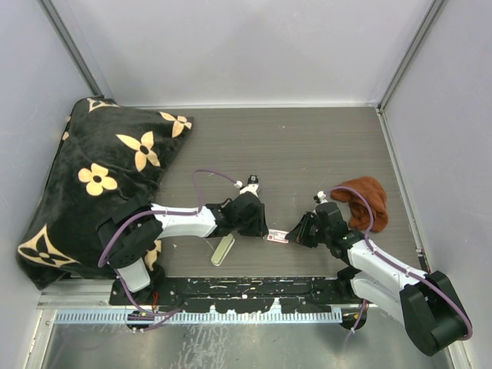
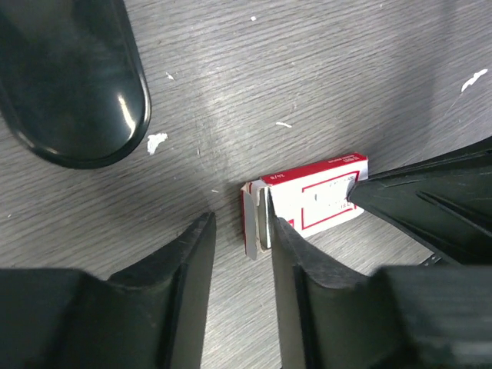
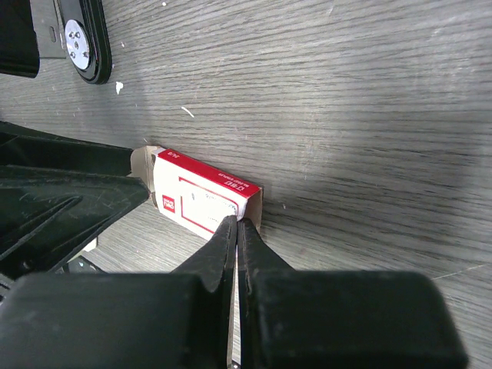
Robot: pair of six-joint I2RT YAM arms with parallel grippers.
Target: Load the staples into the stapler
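Note:
A small white and red staple box (image 1: 277, 236) lies on the table between my two grippers. Its left end stands open in the left wrist view, with a cardboard flap and a thin silvery strip showing there. My left gripper is part open, its fingertips on either side of that open end. My right gripper is shut on the near right end of the box (image 3: 201, 192); how much cardboard sits between its tips is hidden. The black stapler (image 2: 77, 84) lies behind the left gripper, partly covered by the arm in the top view.
A pale long object (image 1: 223, 250) rests left of the box, near the front edge. The brown cloth (image 1: 360, 203) lies at right, and a dark flowered cushion (image 1: 100, 169) fills the left side. Bare table (image 1: 307, 146) spreads out behind the arms.

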